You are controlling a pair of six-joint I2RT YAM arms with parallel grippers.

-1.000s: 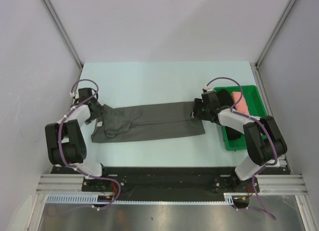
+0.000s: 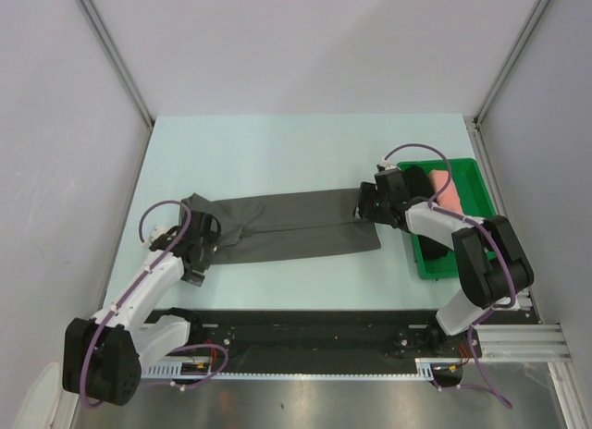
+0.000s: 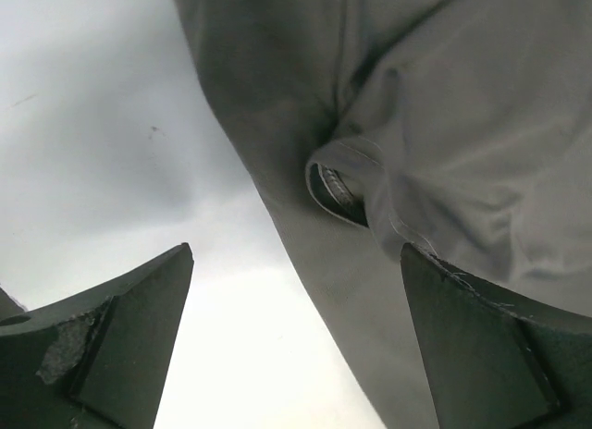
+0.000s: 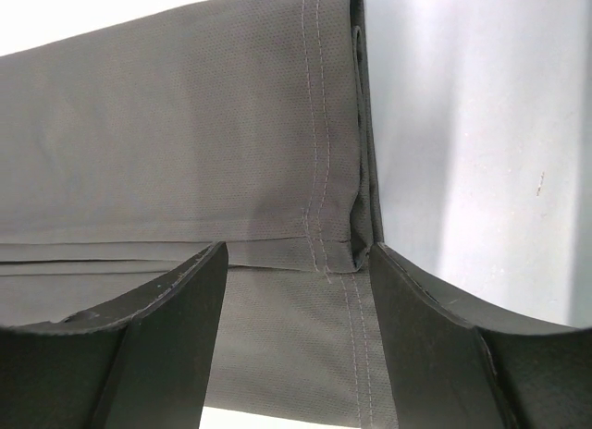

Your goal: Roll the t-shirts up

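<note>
A grey T-shirt [image 2: 296,239] lies folded lengthwise on the white table, bunched at its left end. My left gripper hangs open over that bunched end, whose small folded-over flap [image 3: 361,179] shows between the fingers in the left wrist view. My right gripper is open at the shirt's right end, above the stitched hem and a long fold.
A green basket [image 2: 473,184] holding dark and pink cloth stands at the right, beside the right arm. The back of the table [image 2: 296,147] is clear, as is a strip along the front.
The left arm has moved from beyond the shirt's left end toward the front and right, over the bunched part. The right arm has barely moved.
</note>
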